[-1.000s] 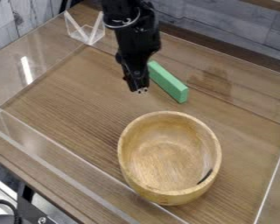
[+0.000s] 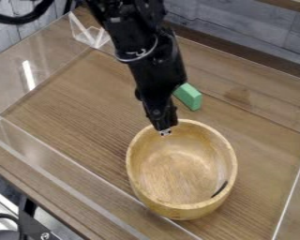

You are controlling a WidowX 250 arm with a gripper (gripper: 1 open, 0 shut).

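Observation:
The black arm reaches down from the top of the view, its gripper (image 2: 163,129) just over the back rim of a tan round bowl (image 2: 178,183). The gripper appears shut, with nothing visible held. A green block (image 2: 189,97) lies on the wooden table behind the gripper, partly hidden by the arm. A small dark thin item lies along the bowl's right inner side.
The table (image 2: 65,122) is clear to the left of the bowl. A grey wall (image 2: 228,33) stands at the back, and clear plastic fittings sit at the left and back edges. Dark cables lie at the bottom left.
The gripper has come forward and down toward the bowl, covering more of the green block. The bowl has not moved.

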